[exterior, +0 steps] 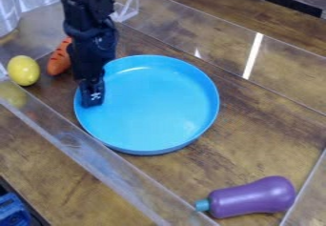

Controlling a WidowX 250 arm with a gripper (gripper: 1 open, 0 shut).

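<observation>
My black gripper (90, 82) is open at the left rim of a round blue plate (152, 109), its fingertips down at that rim. The plate lies on the wooden table. The arm reaches down from the top and hides part of what is behind it.
A yellow lemon-like toy (23, 71) and an orange carrot (59, 60) lie left of the gripper. A purple eggplant (249, 197) lies at the front right. Clear plastic walls border the area. The table (261, 106) right of the plate is bare.
</observation>
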